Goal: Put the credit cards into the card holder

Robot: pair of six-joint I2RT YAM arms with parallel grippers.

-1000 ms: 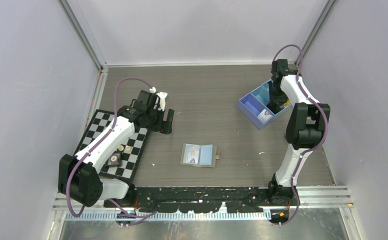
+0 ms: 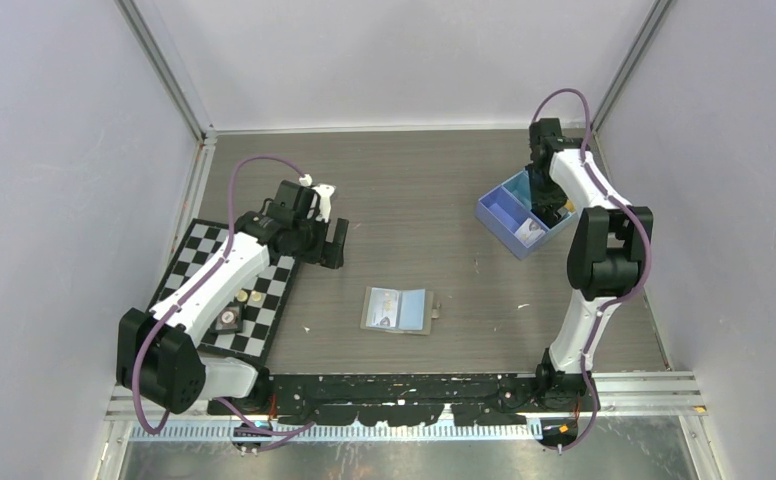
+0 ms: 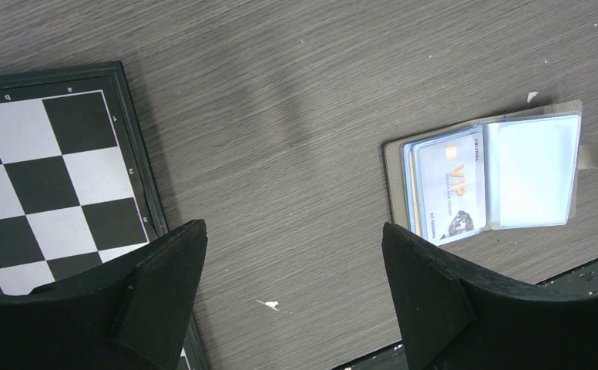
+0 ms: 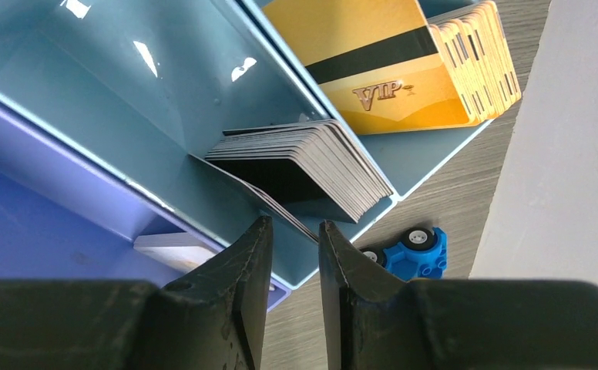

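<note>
The grey card holder (image 3: 531, 173) lies opened flat on the table, just in front of the centre in the top view. A white VIP card (image 3: 454, 181) shows in its left pocket; the right pocket looks empty. My left gripper is open above the table, nothing between its fingers. At the back right, my right gripper is over the blue divided box (image 2: 510, 240), its fingers apart. One black card (image 4: 261, 196) leans away from a stack of black cards (image 4: 304, 166), its near end at the fingertips. Gold VIP cards (image 4: 404, 77) stand in the neighbouring compartment.
A chessboard (image 3: 41, 181) lies below the left arm. White cards (image 4: 174, 250) rest in the box's purple section. A small blue toy (image 4: 415, 254) sits just outside the box. Mid-table between box and holder is clear.
The left arm, holder and box have stayed put.
</note>
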